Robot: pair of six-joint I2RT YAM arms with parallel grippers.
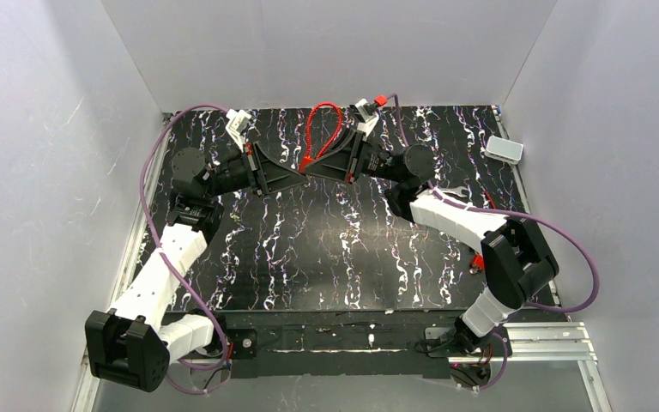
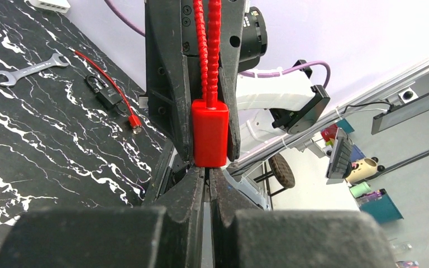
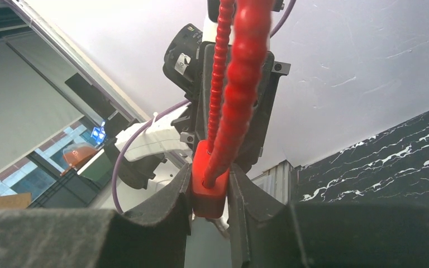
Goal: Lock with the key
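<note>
A red lock body (image 2: 210,134) with a looped red cable (image 1: 338,120) is held up above the middle of the table. My right gripper (image 1: 307,166) is shut on the lock body. My left gripper meets it from the left, its fingertips shut at the lower end of the lock body; whether a key is between them cannot be seen. In the right wrist view both cable strands run into the red body (image 3: 209,198).
A wrench (image 2: 31,71), a black item (image 2: 109,97) and a red cord with a connector (image 2: 134,120) lie on the right of the table. A white box (image 1: 504,148) sits at the right edge. The middle of the table (image 1: 326,257) is clear.
</note>
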